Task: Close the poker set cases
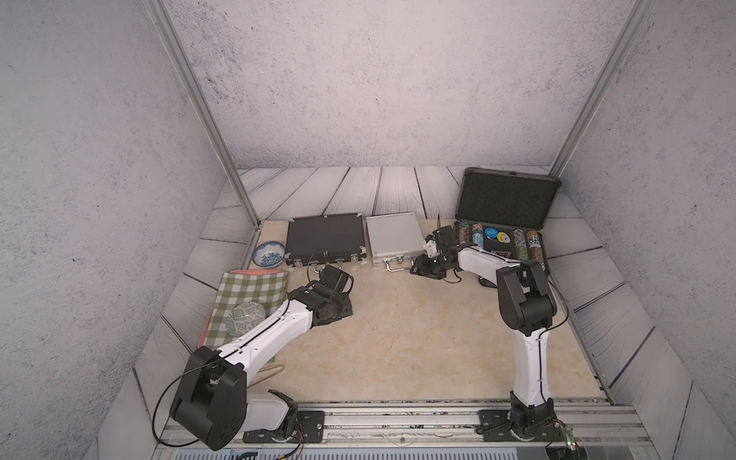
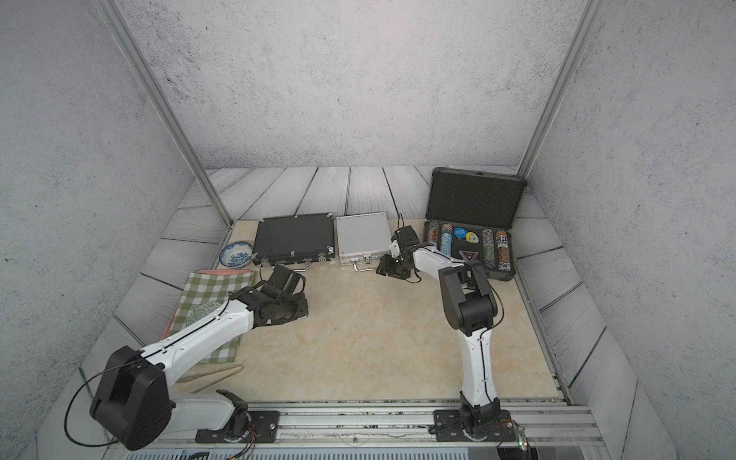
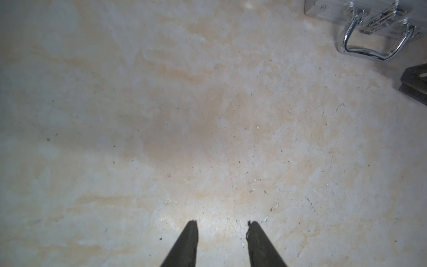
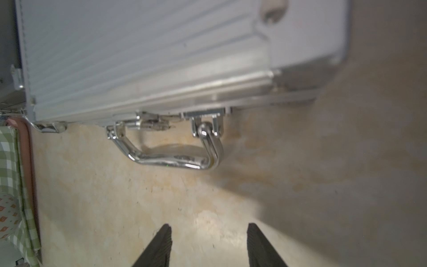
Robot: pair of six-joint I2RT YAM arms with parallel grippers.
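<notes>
Three poker cases stand along the back of the table. The black case [image 1: 326, 236] at left and the silver case [image 1: 394, 234] in the middle have their lids down. At right, the dark case's lid [image 1: 507, 197] stands up, with rows of chips [image 2: 488, 249] showing inside. My right gripper is open and empty, just in front of the silver case's right end, near its handle [image 4: 173, 161]. Over bare tabletop in front of the black case, my left gripper stands open with nothing between its fingers.
A blue-and-white bowl [image 1: 268, 254] sits left of the black case. In front of it lies a green checked cloth [image 1: 268, 285] with a patterned item [image 1: 245, 318] on top. The table's middle and front are bare.
</notes>
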